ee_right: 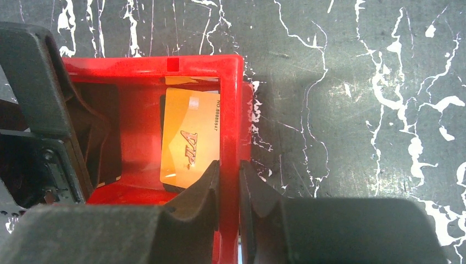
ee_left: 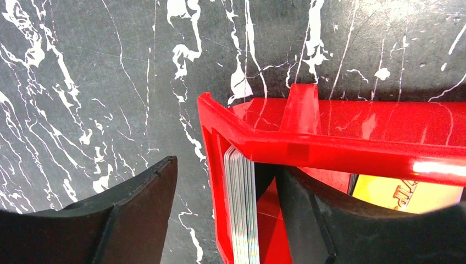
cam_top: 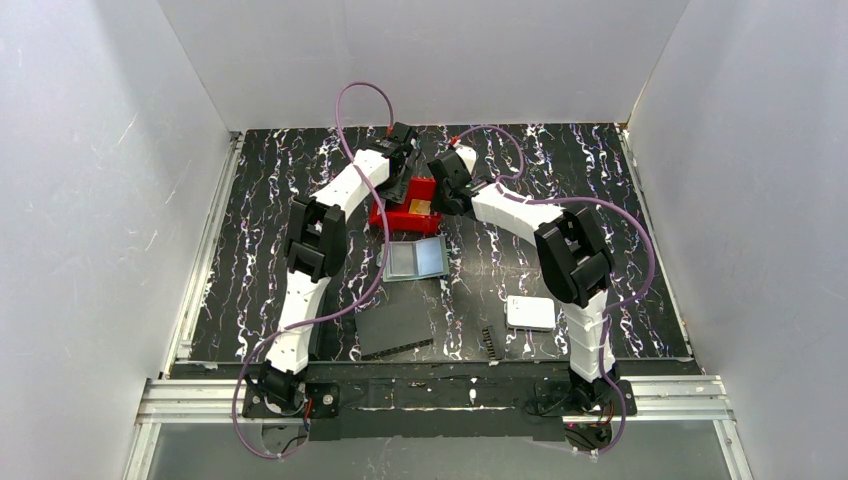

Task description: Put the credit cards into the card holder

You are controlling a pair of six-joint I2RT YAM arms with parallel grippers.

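Observation:
A red open-top box (cam_top: 405,222) stands at the back of the table. In it, a stack of cards (ee_left: 242,209) stands on edge along the left wall, and an orange VIP card (ee_right: 190,137) rests at the right end. My left gripper is part open, one finger outside the left wall, the other inside beyond the stack. Around the box's right wall, my right gripper is shut on the rim. In front of the box lies a pale grey-and-blue holder (cam_top: 415,259) with a clear-looking pocket; its contents cannot be made out.
A dark flat panel (cam_top: 394,330) lies near the front edge. To its right are a small black strip (cam_top: 490,342) and a white rectangular item (cam_top: 530,313). Both far side areas of the marble-patterned table are clear.

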